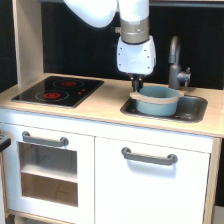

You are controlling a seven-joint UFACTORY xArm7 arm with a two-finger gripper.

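A blue-grey pot (160,107) with a pale brownish strip along its near upper side is at the sink (190,107), over the left part of the basin. My gripper (136,87) points down at the pot's left end and appears shut on it there. The fingers are small and dark, so the exact contact is hard to make out. Whether the pot rests on the basin floor or hangs just above it does not show.
Behind the basin rises a dark faucet (176,65), just right of the gripper. The black stove (60,91) with two red-ringed burners is at the left. Bare wooden countertop (105,103) lies between. Below, the left cabinet (47,170) has an open-fronted compartment.
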